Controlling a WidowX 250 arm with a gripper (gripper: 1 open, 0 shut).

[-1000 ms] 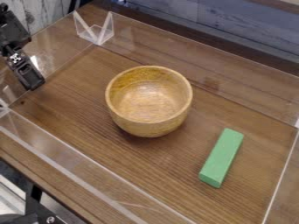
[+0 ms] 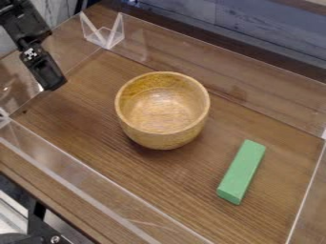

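A round yellow wooden bowl (image 2: 162, 124) stands on the brown wooden surface in the middle of the view. A green rectangular block (image 2: 241, 172) lies to its lower right. My black gripper (image 2: 49, 78) reaches in from the upper left edge, left of the bowl and apart from it, open; I see nothing held in it.
A small clear plastic piece (image 2: 105, 30) stands near the top left. Clear rails border the wooden surface (image 2: 242, 76), with a dark wall at the back. The surface right of and behind the bowl is free.
My gripper has moved from the far left edge to the right and slightly up, farther into view. The bowl and green block have not moved.
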